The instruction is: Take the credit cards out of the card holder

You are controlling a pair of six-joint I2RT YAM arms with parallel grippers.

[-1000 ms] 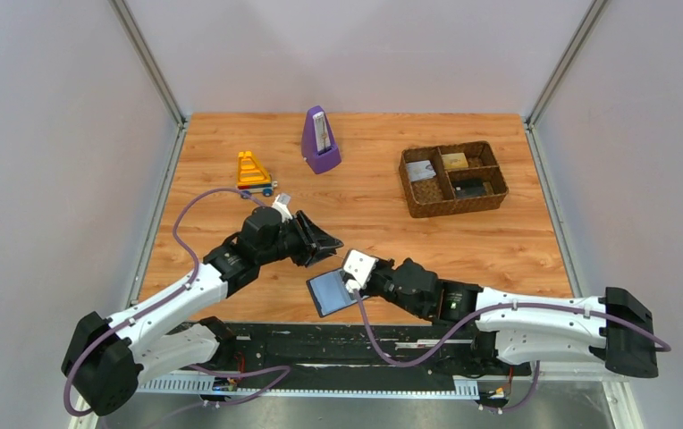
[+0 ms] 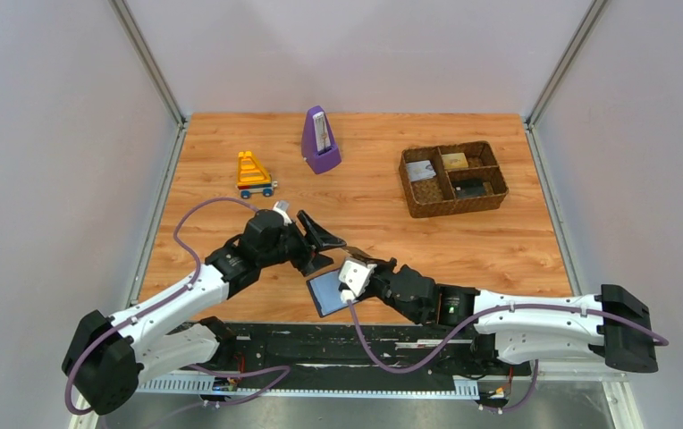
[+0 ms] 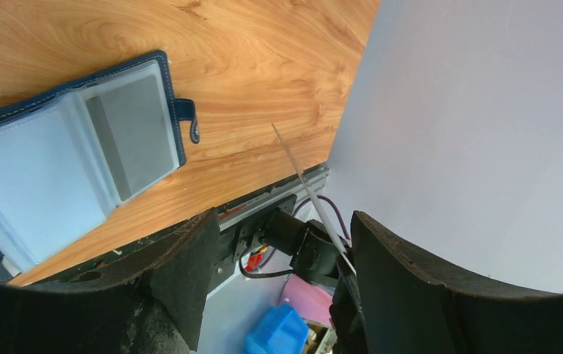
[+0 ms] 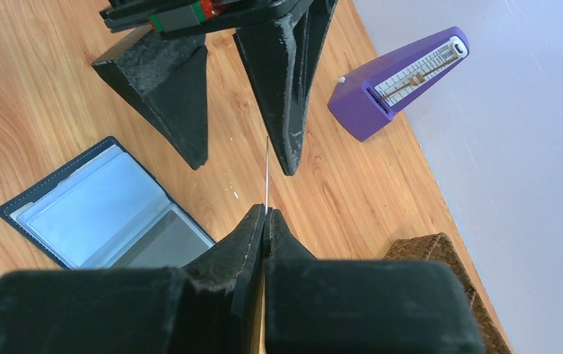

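Observation:
The dark blue card holder [image 3: 35, 177] lies open on the table below both grippers, its clear sleeves facing up. My right gripper is shut on a thin card [image 4: 267, 173], seen edge-on and held upright. My left gripper is open around that card, its two fingers apart on either side; in the right wrist view the card's far end is close to one of the left fingers.
A purple metronome [image 2: 321, 143] and a yellow toy [image 2: 253, 174] stand at the back left. A wicker basket [image 2: 445, 201] with divided compartments sits at the back right. The middle of the table behind the grippers is clear.
My left gripper's fingers have spread apart since a second ago. The right gripper has shifted slightly around the meeting point with the left one.

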